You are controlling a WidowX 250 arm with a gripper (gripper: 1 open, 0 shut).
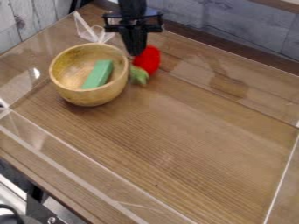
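Observation:
A red strawberry-like object with a pale green tip lies on the wooden table, just right of a tan bowl that holds a green object. The dark gripper is at the top of the view, just above and left of the red object. Its fingers are small and dim, so whether it is open or shut is unclear.
The wooden table is clear to the right and in front. A pale wall and a small white, wispy item sit at the back left, behind the bowl.

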